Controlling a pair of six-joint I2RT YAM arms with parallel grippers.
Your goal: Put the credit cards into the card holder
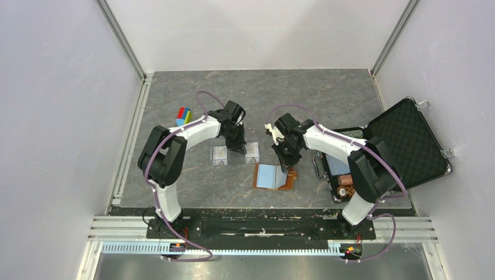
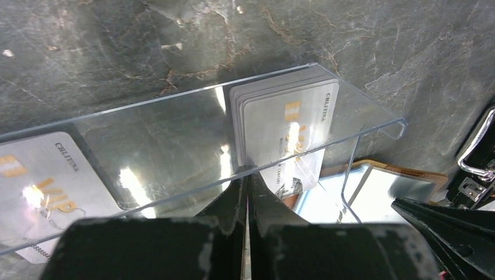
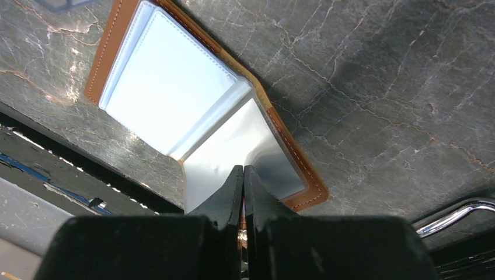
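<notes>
In the left wrist view, a clear tray (image 2: 169, 95) holds two stacks of silver VIP cards. My left gripper is shut with nothing between its fingers, at the tray's near side. The top card of the right stack (image 2: 260, 125) lies just beyond and right of the tips, outside them. The left stack (image 2: 55, 186) sits farther left. A brown card holder (image 3: 295, 149) lies open in the right wrist view, white-blue sleeves on one half. My right gripper is shut at the edge of its clear sleeve (image 3: 233, 146), apparently pinching it.
At right, an open black case (image 1: 344, 166) stands with its lid (image 1: 411, 146) tipped back and its metal handle (image 1: 318, 166) toward the holder. A block of red, blue and yellow (image 1: 183, 115) sits at far left. The back of the dark table is clear.
</notes>
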